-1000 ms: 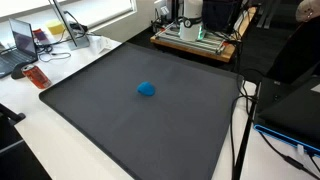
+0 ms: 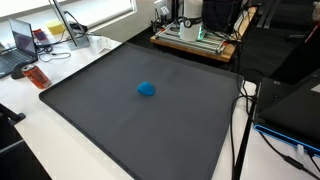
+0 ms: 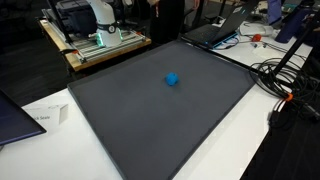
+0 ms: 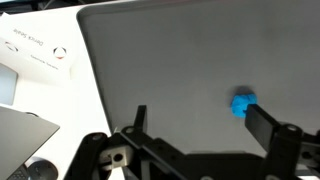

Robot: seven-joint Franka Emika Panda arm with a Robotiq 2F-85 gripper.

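A small blue object (image 2: 147,88) lies alone on the wide dark grey tray (image 2: 130,125). From the other side, exterior view 2 shows the same blue thing (image 3: 171,78) toward the tray's far half. In the wrist view my gripper stands open, its dark fingers well apart and nothing between them. The blue object (image 4: 243,102) appears just ahead of the right finger, below and clear of the hand. Neither exterior view shows the gripper. The object's exact shape is too small to make out.
A red can (image 2: 37,77), a laptop (image 2: 25,45) and a small white box stand beyond the tray's edge. Black cables (image 3: 285,85) run along one side. A paper card (image 3: 45,118) lies beside the tray. Most of the tray is bare.
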